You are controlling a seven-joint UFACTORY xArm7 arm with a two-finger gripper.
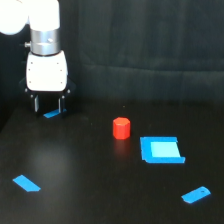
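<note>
At the upper left of the camera view, the white arm [47, 72] reaches down with my gripper [48, 105] at its lower end. The dark fingers stand apart, and no object shows held between them. A small red block [121, 128] rests on the black table near the middle, well to the right of the gripper. Right of the block lies a blue-bordered square [148, 158] with a pale centre, apart from it.
Blue tape strips mark the table: one at the lower left [26, 184], another at the lower right [196, 195], and a third strip [52, 114] by the gripper. Dark cloth [140, 50] hangs behind. The table's front middle is clear.
</note>
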